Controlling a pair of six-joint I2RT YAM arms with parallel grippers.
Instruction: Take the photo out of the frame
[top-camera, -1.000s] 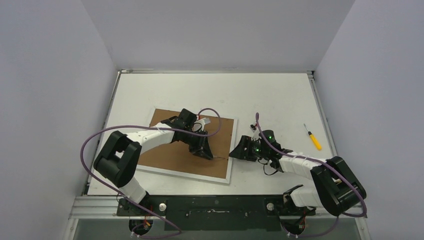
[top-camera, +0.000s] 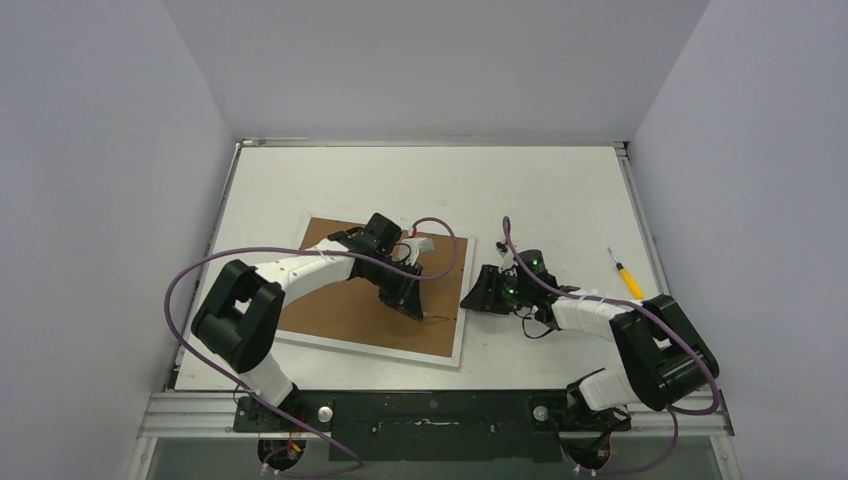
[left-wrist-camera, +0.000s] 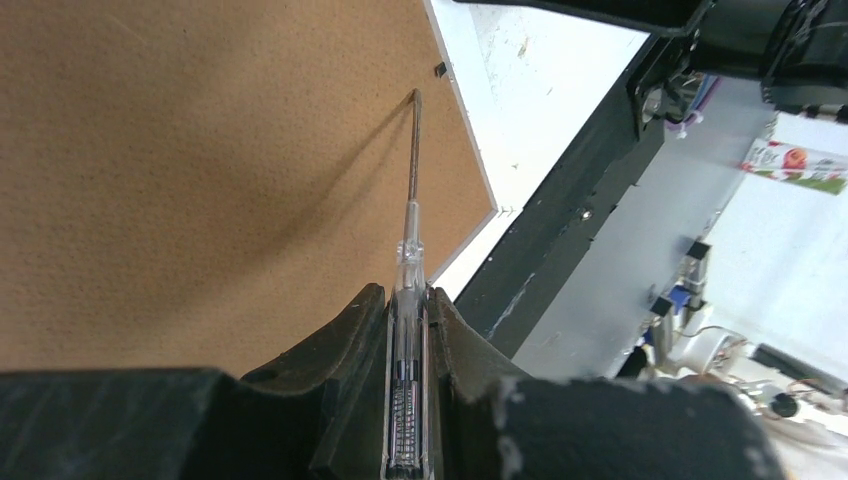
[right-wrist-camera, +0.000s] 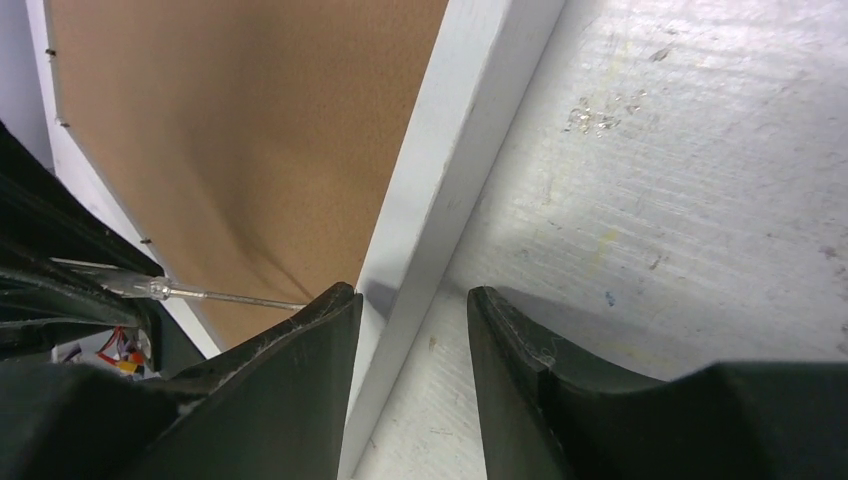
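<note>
The photo frame (top-camera: 330, 310) lies face down, brown backing (left-wrist-camera: 200, 180) up, inside a white border (right-wrist-camera: 430, 180). My left gripper (top-camera: 408, 310) is shut on a clear-handled screwdriver (left-wrist-camera: 408, 280), whose thin shaft reaches the backing near a small dark tab on the border in the left wrist view. My right gripper (top-camera: 475, 300) is part open at the frame's right border, its fingertips either side of that edge in the right wrist view, close to the screwdriver's shaft. Any photo is hidden.
A yellow-handled screwdriver (top-camera: 629, 282) lies at the table's right side. The back of the white table (top-camera: 430, 180) is clear. Side walls bound the table.
My right arm has shifted slightly up in the top view, staying beside the frame's right edge. The left gripper and screwdriver have moved very little; the frame looks unmoved.
</note>
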